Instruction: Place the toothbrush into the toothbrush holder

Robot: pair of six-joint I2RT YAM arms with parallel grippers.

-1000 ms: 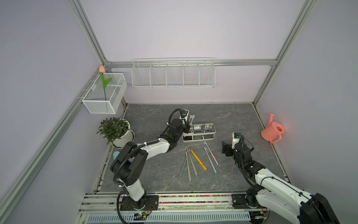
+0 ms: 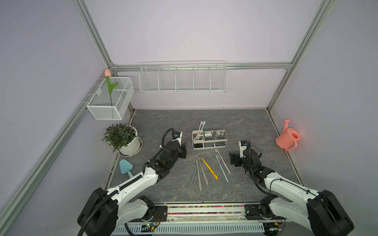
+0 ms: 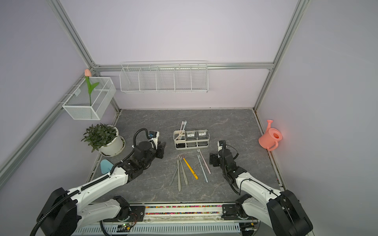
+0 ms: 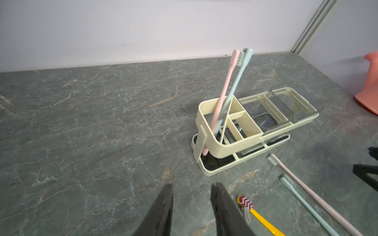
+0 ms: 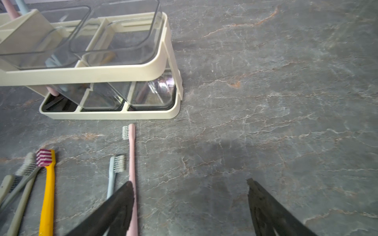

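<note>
The cream toothbrush holder stands mid-table; a pink toothbrush and a light blue toothbrush lean upright in its left compartment. On the table in front lie another pink toothbrush, another blue toothbrush, a yellow toothbrush and several grey-green ones. My left gripper hovers left of the holder, fingers part open with nothing between them. Right of the loose brushes, my right gripper stands open and empty; its left finger overlaps the pink brush in the right wrist view.
A potted plant and a blue trowel are at the left, a coral watering can at the right. Wire baskets hang on the walls. Bare table lies behind the holder and to its right.
My left arm has pulled back leftward and toward the front, away from the holder's upright brushes. The right gripper has shifted slightly left. The loose brushes have stayed put.
</note>
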